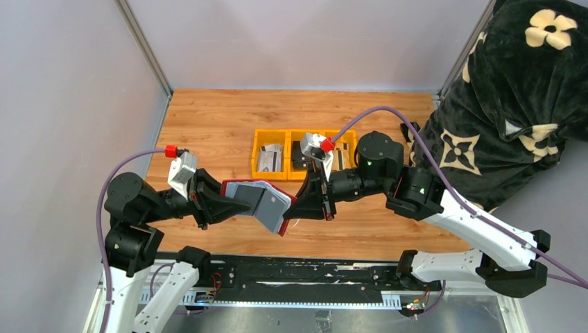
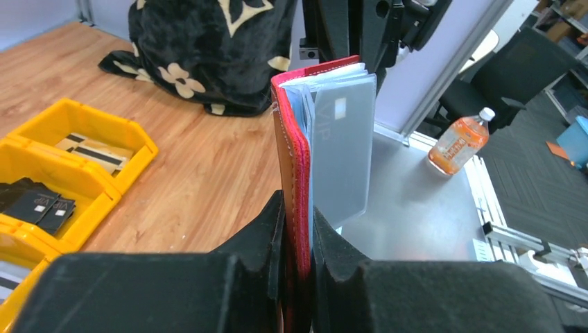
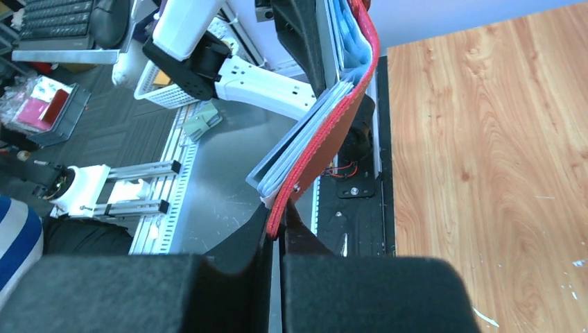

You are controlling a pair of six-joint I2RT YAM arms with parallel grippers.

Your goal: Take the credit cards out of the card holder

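Note:
The red card holder (image 1: 270,207) with clear sleeves and grey cards is held up between both arms, spread open in the top view. My left gripper (image 1: 219,202) is shut on its left end; in the left wrist view its red spine (image 2: 298,180) rises from between the dark fingers, with a translucent VIP sleeve (image 2: 340,139) beside it. My right gripper (image 1: 302,207) is at the holder's right end; in the right wrist view the red edge (image 3: 326,132) comes down to the fingertips, and whether they grip it is hard to tell.
Yellow bins (image 1: 277,173) holding dark, white and tan cards sit behind the holder on the wooden table (image 1: 374,236). A dark patterned blanket (image 1: 457,139) lies at the right. A bottle (image 2: 457,146) stands beyond the table in the left wrist view.

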